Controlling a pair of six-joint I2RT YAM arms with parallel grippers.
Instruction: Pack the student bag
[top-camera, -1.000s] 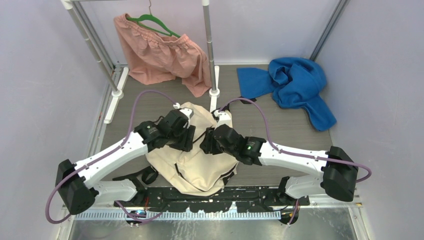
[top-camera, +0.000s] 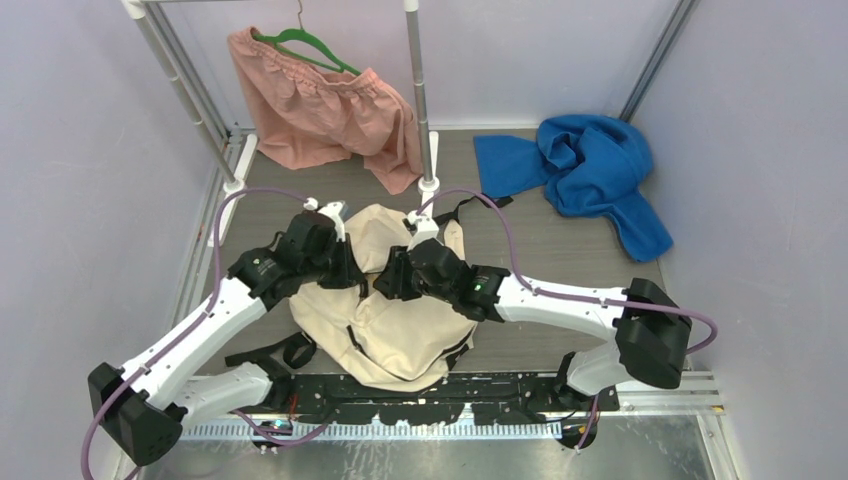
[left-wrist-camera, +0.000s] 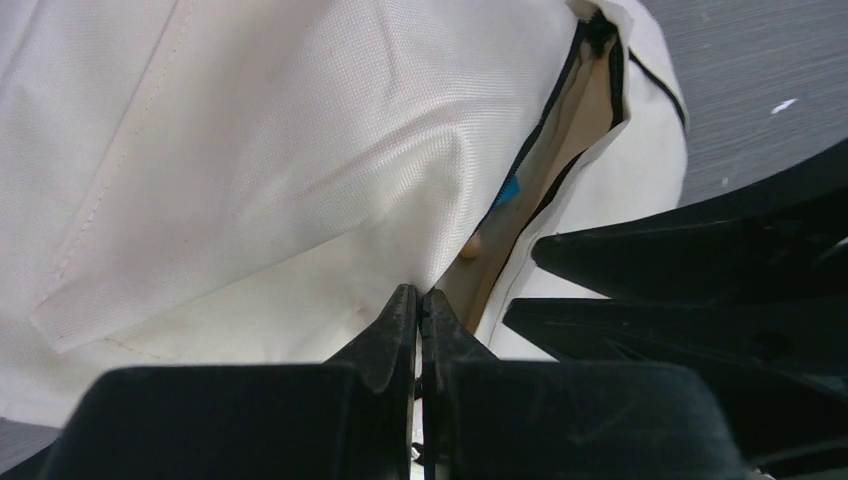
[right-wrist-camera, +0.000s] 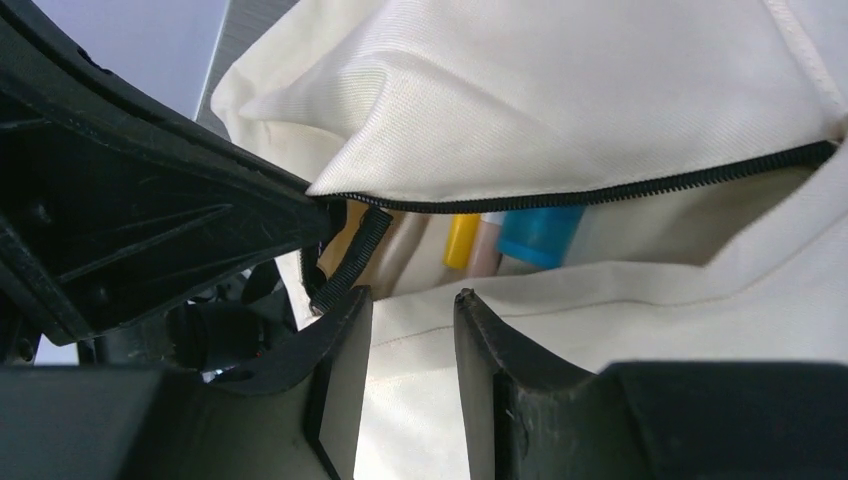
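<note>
The cream student bag (top-camera: 400, 340) lies at bottom centre with both grippers over it. My left gripper is shut at the edge of the zipped opening, with the upper flap pinched between its fingers. My right gripper stands part open over the opening, nothing visible between its fingers. Inside the bag the right wrist view shows a blue item (right-wrist-camera: 540, 235), a yellow item (right-wrist-camera: 462, 240) and a pale pink item (right-wrist-camera: 485, 245). The black zip (right-wrist-camera: 620, 190) runs along the upper flap.
Blue fabric (top-camera: 590, 170) lies at the back right. A pink garment (top-camera: 320, 110) hangs on a green hanger (top-camera: 315, 45) from the rack (top-camera: 418, 80) at the back left. Bare floor shows right of the bag.
My left gripper has moved leftward in the top view. My right gripper has shifted slightly left, its arm swinging toward the back.
</note>
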